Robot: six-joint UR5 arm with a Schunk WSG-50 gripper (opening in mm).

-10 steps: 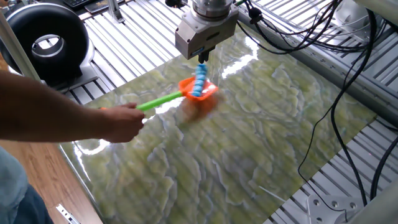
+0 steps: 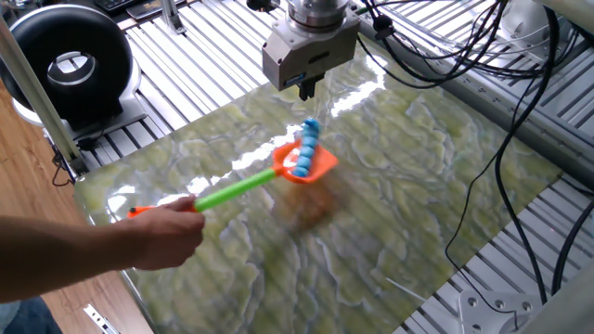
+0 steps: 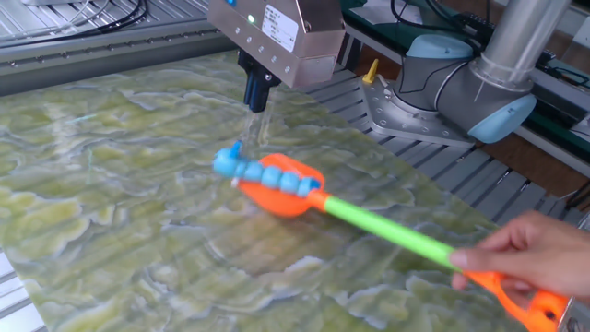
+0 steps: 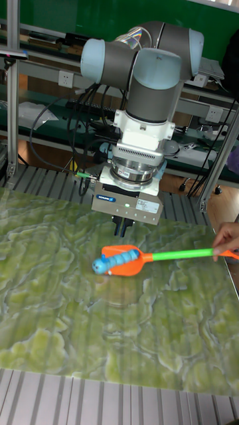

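A blue segmented caterpillar toy (image 2: 305, 148) lies across the orange blade of a toy shovel (image 2: 323, 165), one end overhanging its edge. A person's hand grips the shovel by its green handle (image 3: 387, 231), and the blade is held above the table. Over the far part of the table hangs my gripper (image 2: 307, 91), pointing down. Its dark fingers (image 4: 119, 226) look close together, with nothing visible between them; whether they are fully closed is unclear. The toy is below the fingertips and apart from them in exterior view 1.
The marbled green tabletop (image 2: 371, 232) is otherwise clear, with a blurred shadow beneath the blade. A person's arm (image 2: 65, 255) reaches in from the left. Black cables (image 2: 506, 158) hang at the right, and a black ring-shaped object (image 2: 65, 70) stands at the back left.
One second ago the toy's end was right by the fingertips. Shovel and toy now sit lower, away from the gripper. The gripper has shifted only slightly.
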